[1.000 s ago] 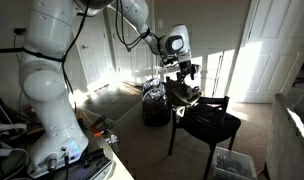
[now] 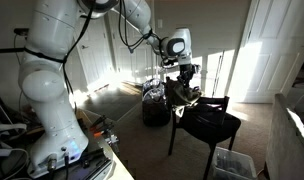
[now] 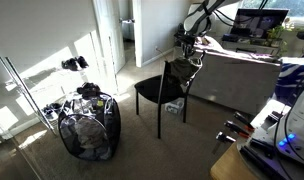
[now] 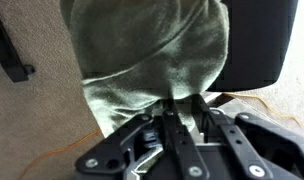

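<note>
A grey-green cloth [image 4: 142,50] fills the upper middle of the wrist view, its pale edge running under my gripper. The gripper's dark fingertips lie close together at that edge; whether cloth is between them cannot be made out. In exterior view 1 the cloth [image 2: 179,95] hangs over the back of a black chair [image 2: 210,122], with my gripper [image 2: 186,76] pointing down just above it. Exterior view 2 shows the cloth [image 3: 182,69] on the same chair [image 3: 152,90], below the gripper [image 3: 188,47].
A black mesh hamper [image 3: 90,130] stands on the carpet apart from the chair. A clear plastic bin [image 2: 233,164] sits on the floor to the chair's right in exterior view 1. Shoes on a rack [image 3: 74,78] line the wall. Open carpet lies in front of the chair.
The wrist of the arm has shifted slightly right and down over the chair in exterior view 1. The cloth and chair look unmoved.
</note>
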